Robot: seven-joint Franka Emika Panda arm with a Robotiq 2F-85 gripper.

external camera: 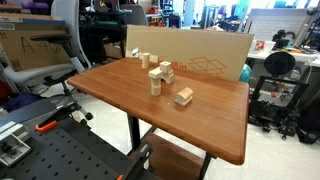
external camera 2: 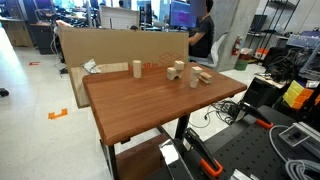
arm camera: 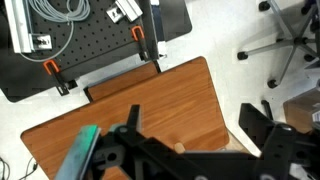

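Note:
My gripper appears only in the wrist view, its dark fingers spread open with nothing between them. It hangs high over the wooden table [arm camera: 140, 105], well apart from it. In exterior view 1 a pale upright block [external camera: 155, 84] stands near the table's middle. A low pale block [external camera: 183, 96] lies to its right, and a small cluster of blocks [external camera: 167, 70] sits behind. Farther back is another upright block [external camera: 146, 60]. Exterior view 2 shows a lone upright block [external camera 2: 137, 69] and several others toward the right. The arm is outside both exterior views.
A cardboard panel [external camera: 190, 52] borders the table's far side. The dark perforated bench [arm camera: 105, 40] adjoins its near side, carrying orange-and-black clamps [arm camera: 138, 36] and a coiled cable [arm camera: 62, 8]. Much of the tabletop [external camera: 220, 115] is bare.

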